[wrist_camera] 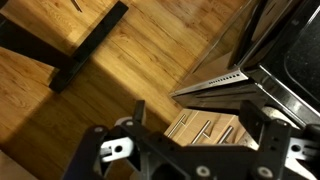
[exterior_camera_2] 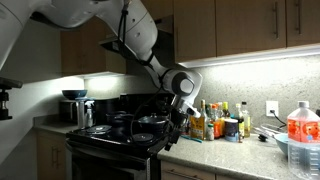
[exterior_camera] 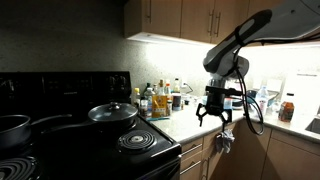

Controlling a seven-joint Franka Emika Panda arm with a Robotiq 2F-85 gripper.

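Note:
My gripper (exterior_camera: pixel 211 113) hangs in front of the counter edge, right of the stove, in exterior view 1. Its two dark fingers are spread, and nothing shows between them. Seen from the wrist, the gripper points down toward the wooden floor (wrist_camera: pixel 120 75), with a wide gap between the fingertips. Wooden drawer fronts (wrist_camera: pixel 203 128) lie below. A cloth (exterior_camera: pixel 225 141) hangs against the cabinet front just below the gripper. On the stove (exterior_camera: pixel 85 145) sit a lidded pan (exterior_camera: pixel 113 113) and an open pan (exterior_camera: pixel 12 130).
Several bottles (exterior_camera: pixel 160 102) crowd the back of the counter beside the stove. A bottle with dark contents (exterior_camera: pixel 287 108) stands farther right. Bare countertop (exterior_camera_2: pixel 225 153) shows in front of the bottles. Wooden cabinets (exterior_camera_2: pixel 240 35) overhang the counter.

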